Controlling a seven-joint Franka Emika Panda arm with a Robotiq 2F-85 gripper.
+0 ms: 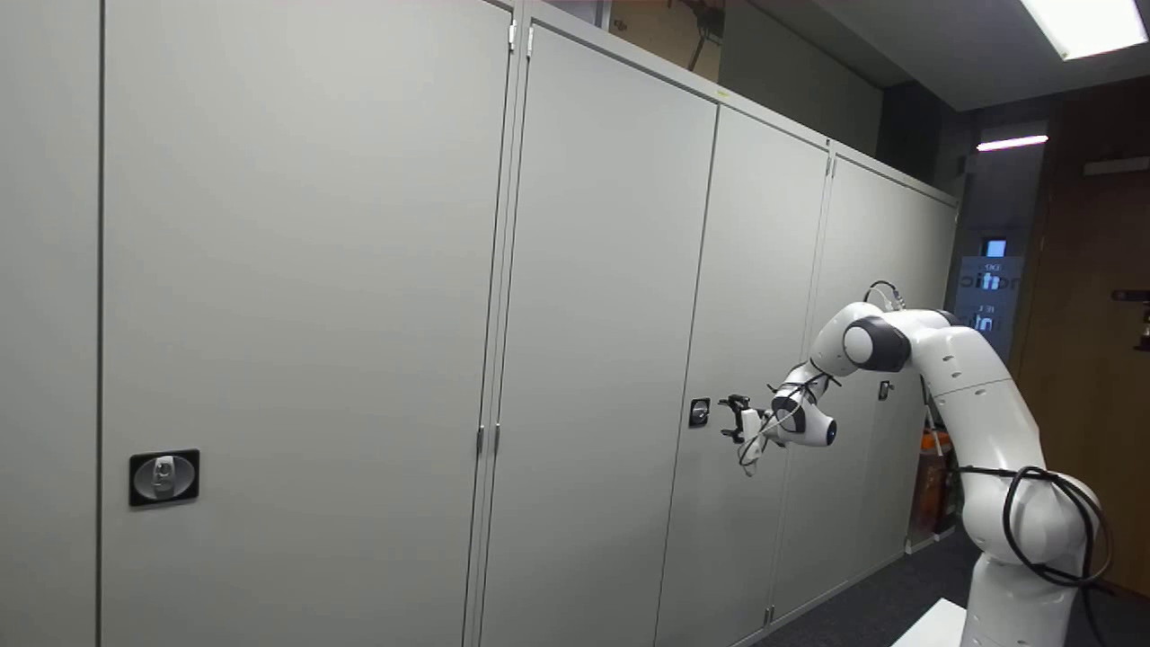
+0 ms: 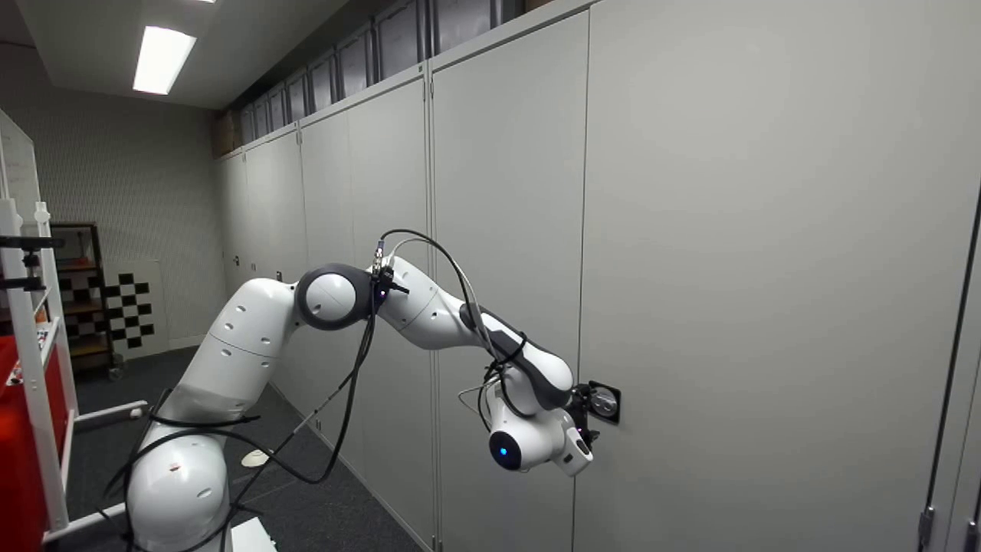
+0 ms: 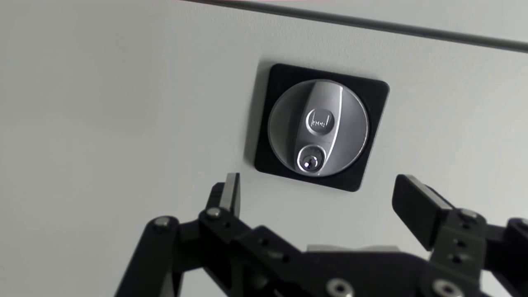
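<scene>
A round silver turn-handle (image 3: 319, 128) with a keyhole at one end sits in a square black plate (image 3: 372, 91) on a grey cabinet door (image 3: 123, 99). My gripper stands open in front of that door, its two black fingers (image 3: 418, 210) wide apart and nothing between them. In the wrist view the handle appears above the gap between the fingertips. Exterior view 1 shows a small space between the gripper (image 1: 727, 419) and the handle (image 1: 700, 412). From the other side, the arm partly hides the gripper near the handle (image 2: 604, 402).
A second handle (image 1: 163, 478) is on a cabinet door farther left, and another handle (image 1: 885, 390) lies beyond my arm. A door seam (image 3: 346, 20) runs close beside the handle. Loose black cables (image 2: 345, 405) hang from the arm. The cabinet fronts are otherwise flat and clear.
</scene>
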